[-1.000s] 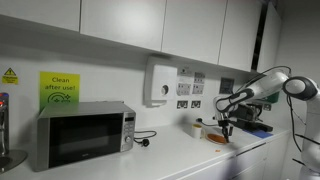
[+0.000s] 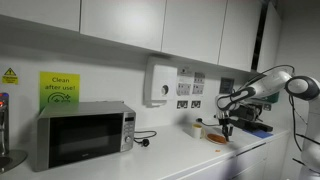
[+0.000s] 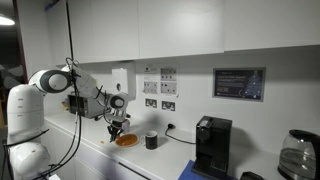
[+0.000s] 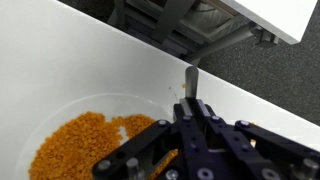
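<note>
In the wrist view my gripper is shut on a slim grey utensil [image 4: 191,80], perhaps a spoon or its handle; its far end past the fingers is what shows, and the rest is hidden. Below and to the left lies a pale plate [image 4: 42,132] heaped with orange grains [image 4: 75,148], with a bare patch among them. The gripper partly covers the plate's right side. From outside, the gripper [image 3: 115,132] hangs low beside the orange-filled plate [image 3: 127,141], near the counter's front. Whether the utensil touches the grains cannot be told.
A mug [image 3: 151,140] stands close to the plate, with a black coffee machine [image 3: 212,147] farther along. A microwave [image 2: 86,134] sits at the other end. A few stray grains lie by the counter's front edge [image 4: 150,62], beyond which is an open drop.
</note>
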